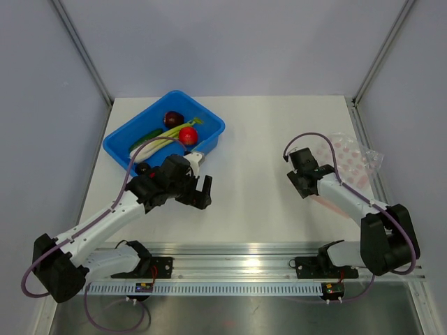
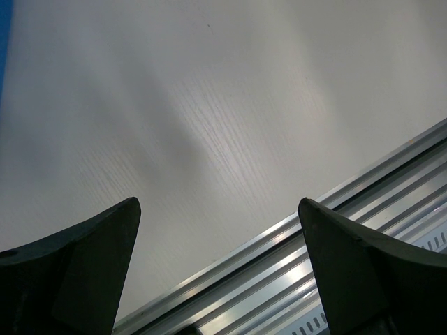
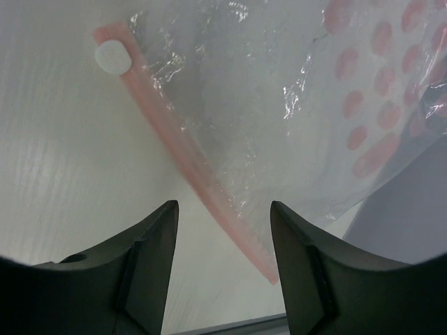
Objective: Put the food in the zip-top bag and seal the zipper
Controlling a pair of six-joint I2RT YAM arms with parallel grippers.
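Note:
A clear zip top bag with pink dots (image 1: 351, 155) lies flat at the right of the table. Its pink zipper strip (image 3: 187, 162) runs diagonally through the right wrist view, with a round white slider (image 3: 113, 57) near the upper-left end. My right gripper is open above the strip's lower part, nothing between its fingers. Food sits in the blue bin (image 1: 215, 120): a red tomato (image 1: 188, 136), a dark purple vegetable (image 1: 173, 119) and a pale green stalk (image 1: 150, 149). Open and empty, my left gripper (image 1: 204, 192) hangs over bare table, front-right of the bin.
A dark green vegetable (image 1: 143, 139) and a small dark round item (image 1: 142, 168) are in the bin too. Clear white table (image 1: 255, 153) stretches between bin and bag. A metal rail (image 1: 237, 250) runs along the front edge.

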